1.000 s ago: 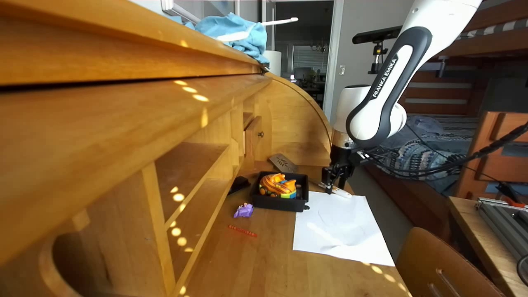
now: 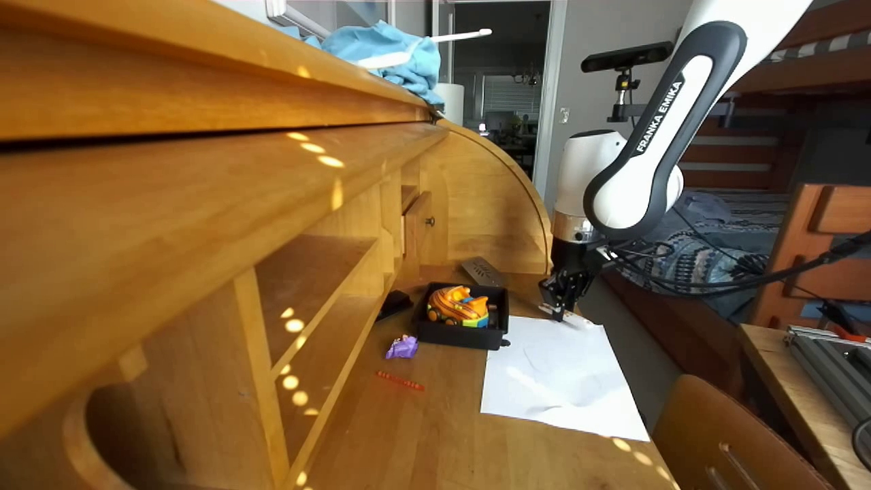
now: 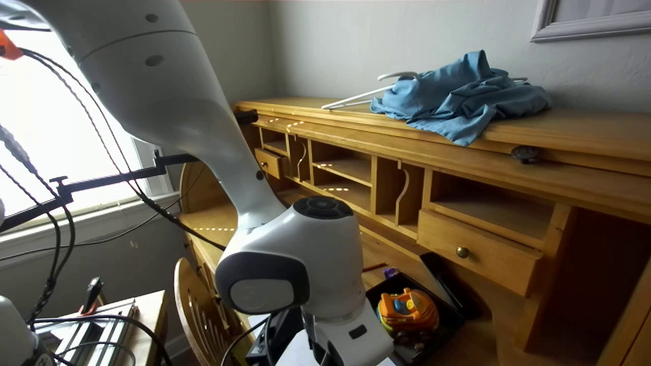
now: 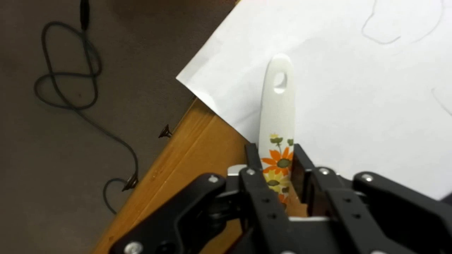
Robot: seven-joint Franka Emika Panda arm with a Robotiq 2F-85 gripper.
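A white spatula handle (image 4: 278,101) with orange and yellow flowers and a hole near its end lies between the fingers of my gripper, which is shut on it. In exterior view 1 a grey slotted blade (image 2: 483,271), apparently the same spatula's, shows behind the black tray. My gripper (image 2: 559,312) points down at the far end of the white paper (image 2: 563,376). The handle's end reaches over the paper (image 4: 339,101); whether it touches the sheet I cannot tell. Exterior view 2 hides the fingertips behind the arm.
Left of the gripper stands a black tray (image 2: 461,336) holding an orange toy vehicle (image 2: 458,305). A purple item (image 2: 402,347) and a red stick (image 2: 400,380) lie nearby. The desk's edge (image 4: 146,199) is close, with floor beyond. The desk's near part is clear.
My gripper and arm have shifted slightly right in exterior view 1. The spatula's blade and handle have moved right as well. The paper has shifted slightly left. Tray and small items are unchanged.
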